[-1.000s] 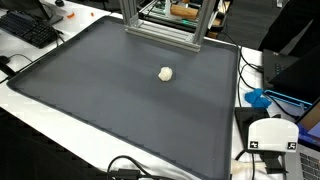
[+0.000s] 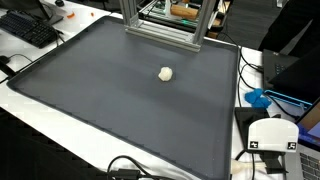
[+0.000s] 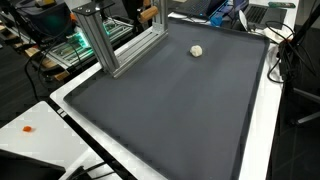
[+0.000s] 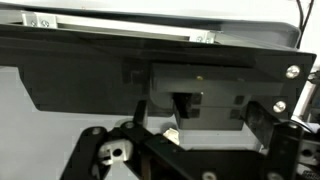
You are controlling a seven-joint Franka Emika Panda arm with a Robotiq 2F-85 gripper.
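A small round, cream-coloured object (image 2: 166, 74) lies alone on the grey mat (image 2: 110, 90), toward the back. Exterior view 2 has the same pale object (image 3: 196, 51) near the mat's far end. Along the bottom of the wrist view my gripper stands open, its dark fingers wide apart and no held object visible. Past it stretches a broad black panel (image 4: 80, 82) with a metal rail above. A little white shape (image 4: 171, 134) shows partly behind the gripper; whether it is the cream object, I cannot tell. Neither exterior view shows the gripper clearly.
A silver metal frame (image 2: 168, 37) stands at the mat's back edge, with an orange-brown item (image 2: 184, 11) behind it. A keyboard (image 2: 28, 30), a white rounded panel (image 2: 273, 134) and a blue item (image 2: 257, 98) lie outside the mat. Most of the mat is bare.
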